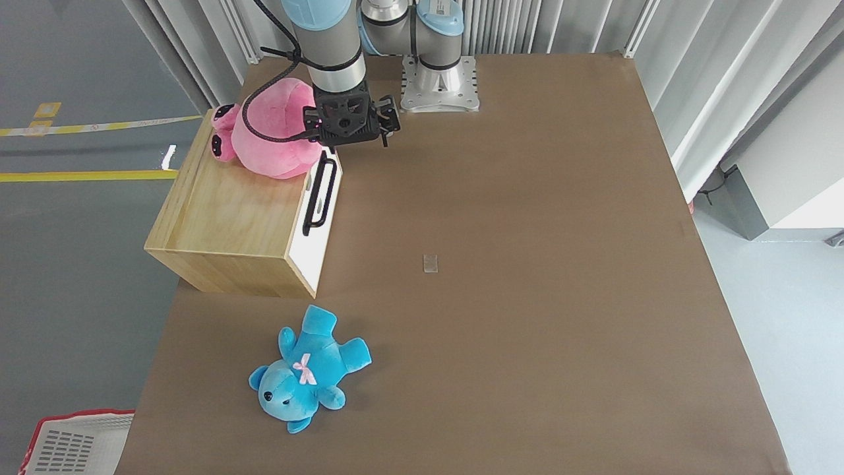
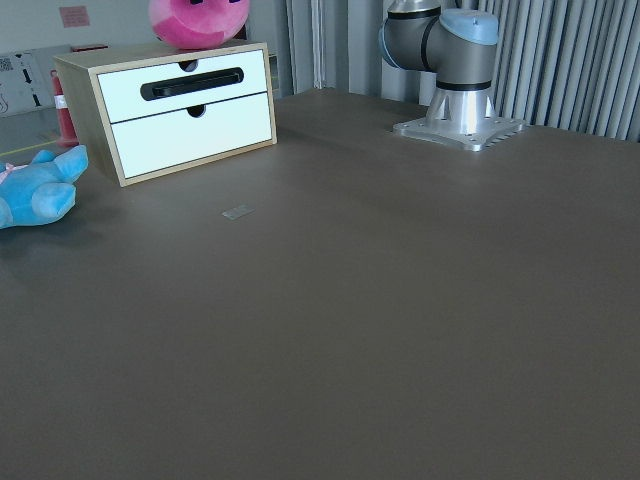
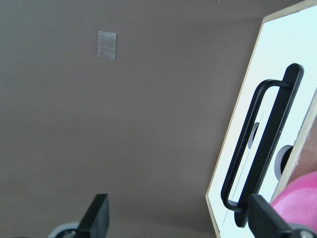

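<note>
My gripper hangs above the front of a wooden two-drawer box (image 1: 213,229) with white fronts, fingers apart and nothing between them in the wrist view. The upper drawer's black bar handle (image 3: 270,144) lies ahead and to the right of the fingers; both drawers look closed in the left view (image 2: 190,140). A pink plush toy (image 1: 273,126) sits on top of the box, partly behind the arm in the front view. A blue teddy bear (image 1: 316,372) with a pink bow lies on the table beside the box.
The brown table (image 1: 554,277) is clear to the right of the box, apart from a small translucent patch (image 1: 430,262). The robot's base (image 1: 439,95) stands at the back. A white basket with red rim (image 1: 75,443) is beyond the table's lower left edge.
</note>
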